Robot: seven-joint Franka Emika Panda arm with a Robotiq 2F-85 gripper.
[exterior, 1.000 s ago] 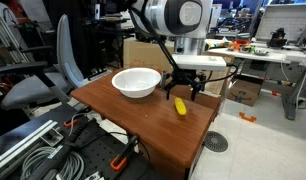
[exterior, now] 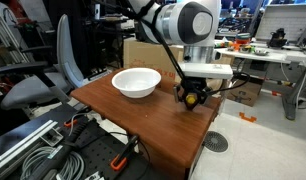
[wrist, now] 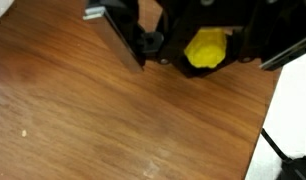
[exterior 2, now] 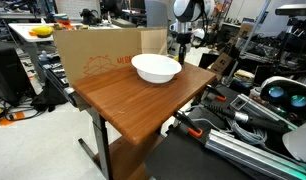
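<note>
A yellow object (exterior: 191, 101) is between the fingers of my gripper (exterior: 190, 96), near the right end of the brown table. In the wrist view the gripper is shut on this yellow piece (wrist: 206, 47), with dark fingers around it. Much of its shape is covered, and I cannot tell whether it touches the table. To the left, apart from the gripper, a white bowl (exterior: 136, 90) stands on the tabletop. From the second exterior side the bowl (exterior 2: 156, 76) partly blocks the view toward the gripper.
Bare wood of the table (exterior: 143, 115) stretches between bowl and gripper. A cardboard panel (exterior 2: 81, 54) borders its back side. Beyond the right edge, a small orange item (exterior: 248, 117) and a dark round piece (exterior: 216, 142) lie on the floor.
The yellow object stood out clearly below the gripper a second ago; it has shifted slightly right and is now largely covered by the fingers. My gripper has come lower and turned. The bowl is unmoved.
</note>
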